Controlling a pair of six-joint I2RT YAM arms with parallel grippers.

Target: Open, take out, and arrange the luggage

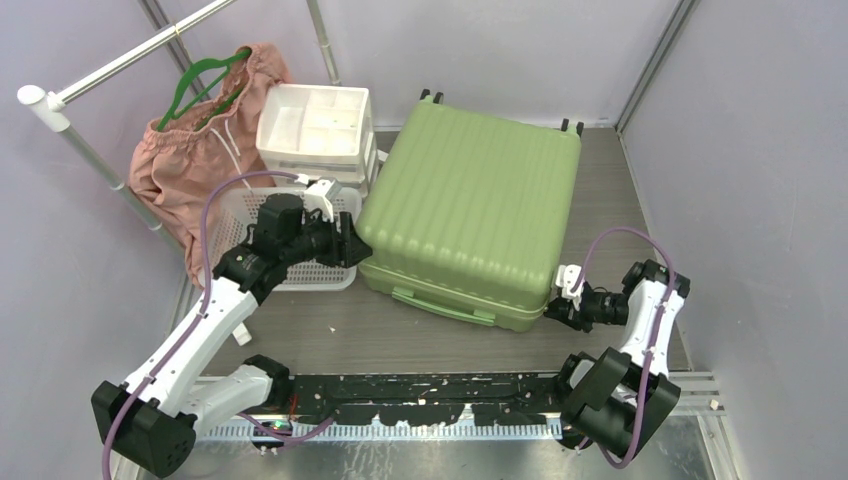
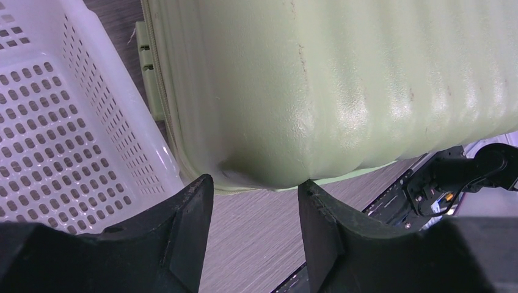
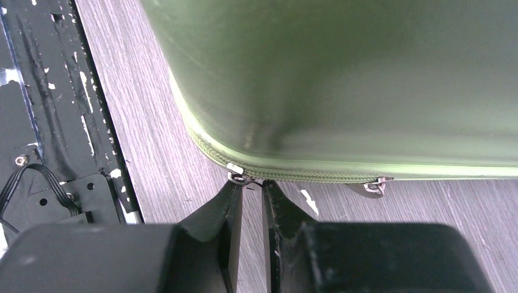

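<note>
A green hard-shell suitcase [image 1: 470, 200] lies flat on the floor, its handle [image 1: 443, 308] facing the front. My left gripper [image 1: 355, 240] stands part open at its front-left corner; in the left wrist view the fingertips [image 2: 203, 189] are apart, with the ribbed shell just beyond them. My right gripper is at the front-right corner, its fingertips nearly together at a zipper pull [image 3: 238, 176]; whether they grip it I cannot tell. A second zipper pull [image 3: 372, 186] lies further along the zipper.
A white perforated basket [image 1: 230, 210] is left of the suitcase, with white drawers [image 1: 312, 125] behind it. A pink bag [image 1: 160, 175] with a green hanger is by a white rack [image 1: 90, 155]. Bare floor [image 1: 360, 340] lies in front and at right.
</note>
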